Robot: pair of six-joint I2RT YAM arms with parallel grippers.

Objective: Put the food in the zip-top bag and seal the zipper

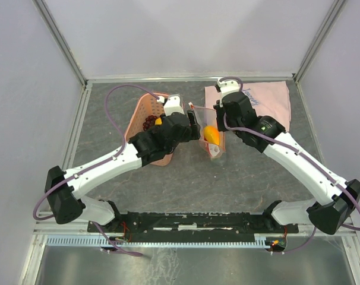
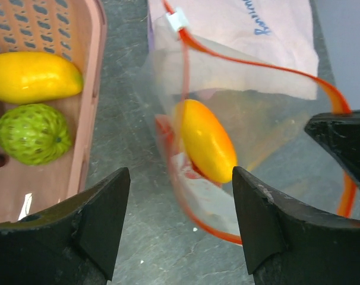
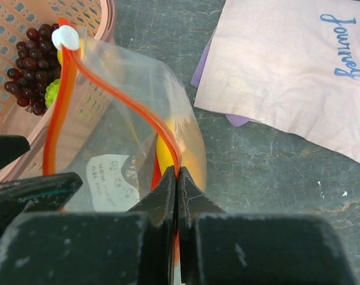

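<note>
The clear zip bag (image 1: 204, 122) with an orange zipper and white slider stands open, holding a yellow food piece (image 2: 204, 139). My right gripper is shut on the bag's zipper edge. My left gripper stands open at the bag's mouth, just left of it in the top view, nothing visibly held between its fingers. The pink basket (image 1: 134, 122) on the left holds a yellow oblong piece (image 2: 31, 77), a green one (image 2: 31, 133) and dark grapes (image 3: 31, 65).
A pale cloth bag (image 1: 266, 104) with blue writing lies behind on the right, over a purple piece. The grey mat is free in front and on the right.
</note>
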